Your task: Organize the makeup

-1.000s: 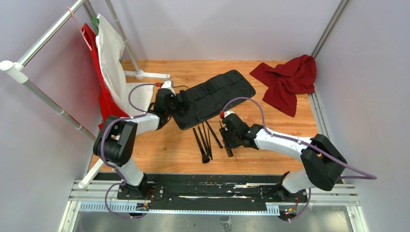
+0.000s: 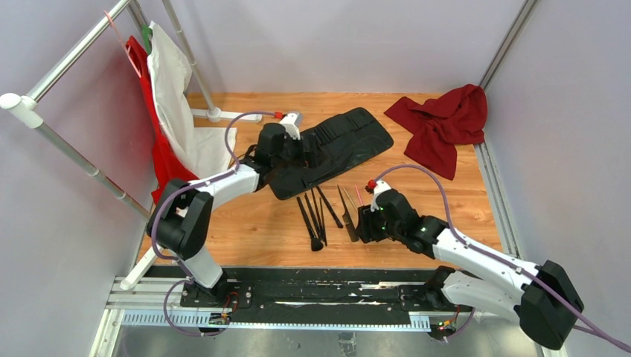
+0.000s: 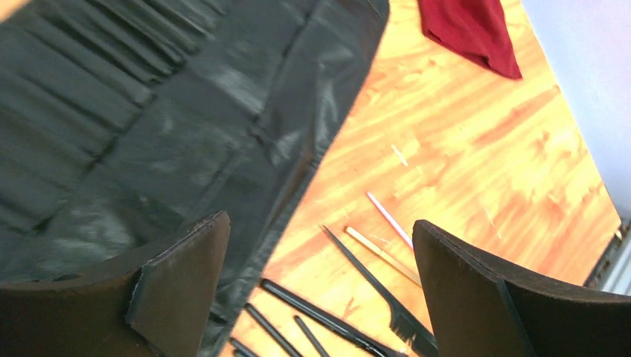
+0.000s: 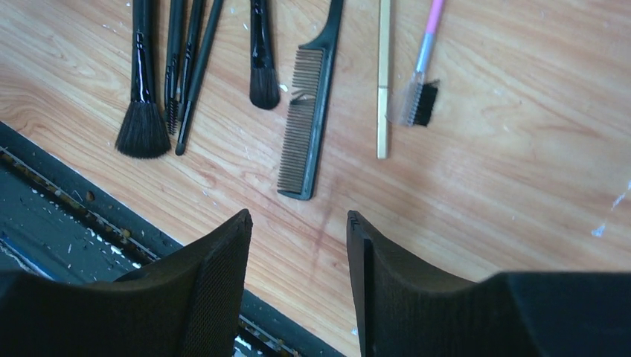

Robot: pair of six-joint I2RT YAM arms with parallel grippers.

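Note:
A black makeup roll (image 2: 346, 140) lies unfolded across the table, its row of pockets facing up. Above its left part hovers my left gripper, open, with nothing between the fingers. On the wood in front of the roll are a large black brush (image 4: 143, 126), several thin black tools (image 4: 186, 74), a smaller black brush (image 4: 263, 74), a black comb (image 4: 306, 119), a pale stick (image 4: 383, 89) and a pink-and-blue spoolie tool (image 4: 425, 67). My right gripper stands open above the table, just short of the comb's toothed end, holding nothing.
A crumpled dark red cloth (image 2: 446, 126) lies at the back right. At the left stands a white rack (image 2: 71, 149) with red and white garments (image 2: 175, 97) hanging from it. Bare wood (image 2: 465, 204) shows on the right side of the table.
My left gripper has moved right over the roll. The right gripper has shifted right and toward the front, uncovering more of the comb and the light sticks. The tools show no clear movement.

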